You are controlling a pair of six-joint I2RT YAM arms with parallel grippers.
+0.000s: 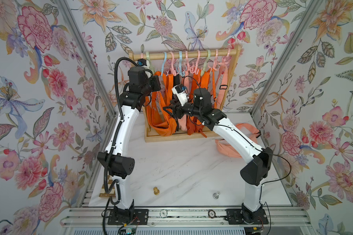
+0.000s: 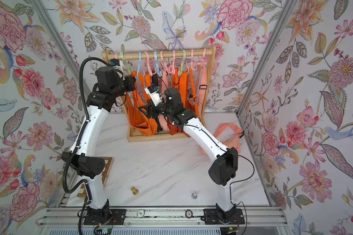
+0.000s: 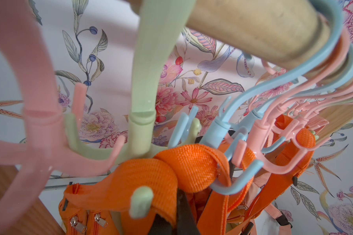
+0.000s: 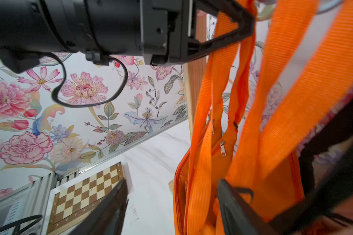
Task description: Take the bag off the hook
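An orange bag (image 4: 278, 168) hangs at the rack's left end by its strap (image 3: 196, 166). In the left wrist view the strap lies over the green hook (image 3: 141, 135), whose pale tip pokes up in front of it. At the bottom of that view, my left gripper is shut with strap webbing between its dark fingers. It also shows beside the straps (image 4: 209, 172) in the right wrist view. My right gripper stands open, lower down in front of the bags; the hanging orange straps lie beyond its fingers, nearer the right one.
Other hooks, pink (image 3: 47, 129) and blue (image 3: 219, 129), crowd the wooden rail (image 1: 172, 55) with more orange, pink and black straps. A peach bag (image 1: 229, 148) lies right of the rack. The front tabletop is mostly clear, with two small pieces and a checkerboard (image 4: 86, 192).
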